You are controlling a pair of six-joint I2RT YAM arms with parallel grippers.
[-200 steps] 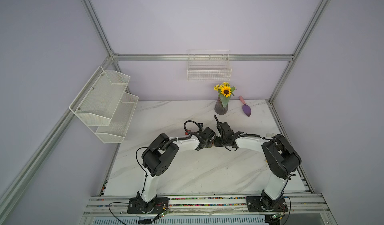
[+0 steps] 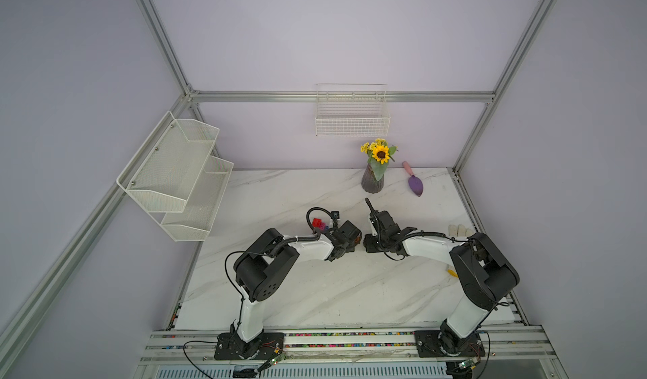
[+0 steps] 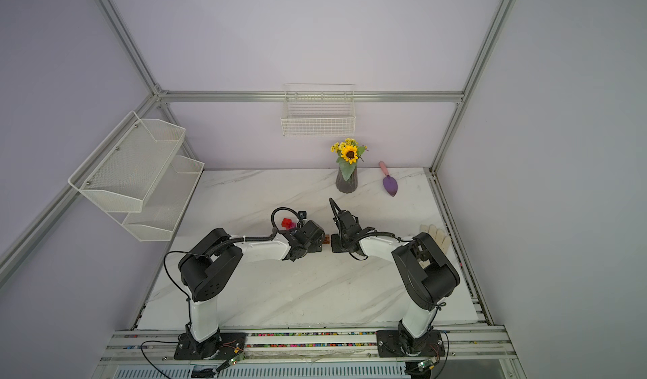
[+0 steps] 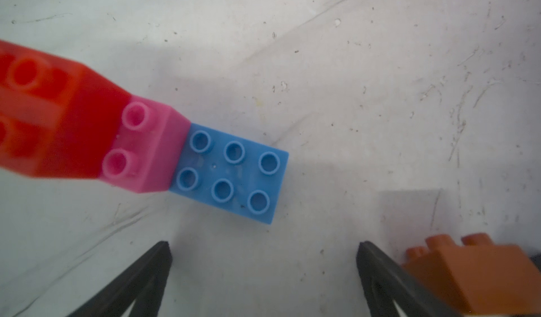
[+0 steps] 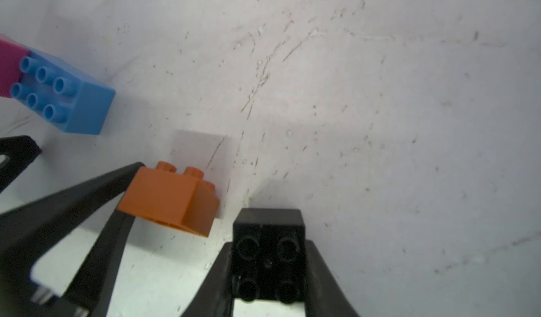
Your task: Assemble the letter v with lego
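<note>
In the left wrist view a joined row lies on the table: red brick [image 4: 62, 108], pink brick [image 4: 143, 142] and blue brick [image 4: 231, 167], studs up. Just in front of the blue end is my left gripper, open with nothing between its fingers. An orange brick [image 5: 169, 198] is outside it, right beside the outer face of its right finger; whether they touch I cannot tell. My right gripper is shut on a black brick [image 5: 268, 220], a short way right of the orange one. From above, the arms hide most bricks.
At the back stand a vase of sunflowers [image 2: 372, 178] and a purple trowel [image 2: 416, 185]. A pale glove [image 3: 436, 236] lies by the right arm. The table's front middle [image 2: 343, 291] is clear.
The two grippers have drawn slightly apart, the right one moving right and the left one a little left. More of the red brick shows from above.
</note>
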